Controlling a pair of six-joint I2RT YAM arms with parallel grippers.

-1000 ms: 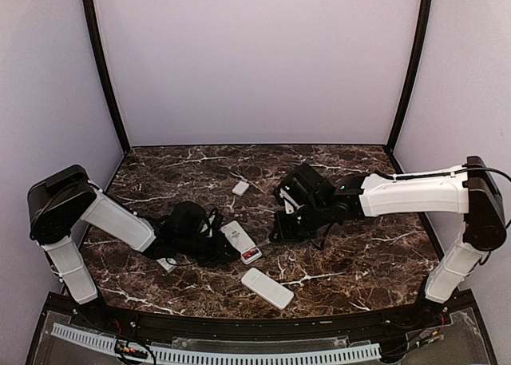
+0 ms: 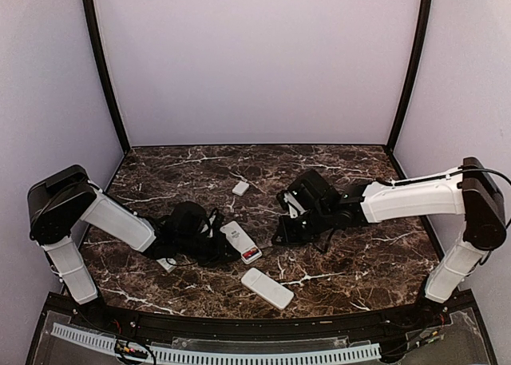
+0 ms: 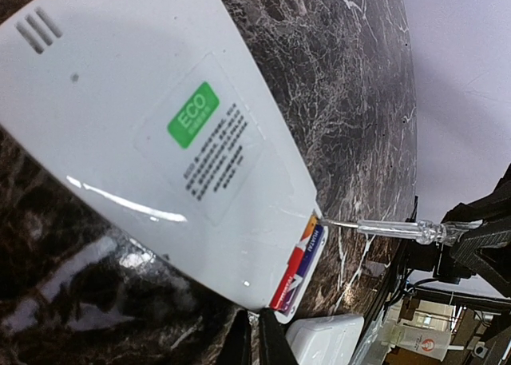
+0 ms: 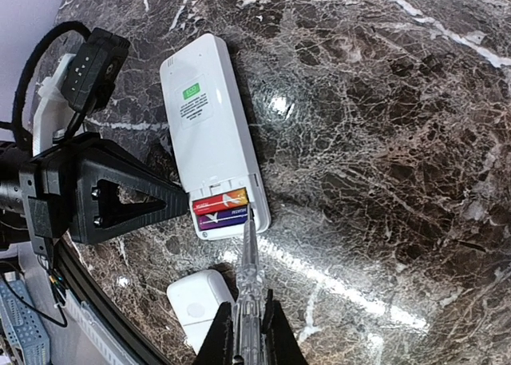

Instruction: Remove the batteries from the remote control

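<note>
The white remote [image 2: 238, 237] [image 4: 204, 117] lies back up, its battery bay uncovered, two batteries [image 3: 297, 261] [image 4: 220, 209] inside. My left gripper [image 2: 225, 249] is at the remote's side near the bay, fingers closed; whether they grip its edge is unclear. My right gripper [image 2: 283, 233] is shut on a clear-handled screwdriver [image 3: 407, 229] [image 4: 249, 277], whose tip reaches the bay at the ends of the batteries.
A second white object [image 2: 267, 287] [image 4: 200, 301] lies in front of the remote. A small white piece [image 2: 240, 188] lies behind it. The table's right part is clear.
My right gripper has shifted slightly right in the top view, with the screwdriver. The left arm and remote look unmoved.
</note>
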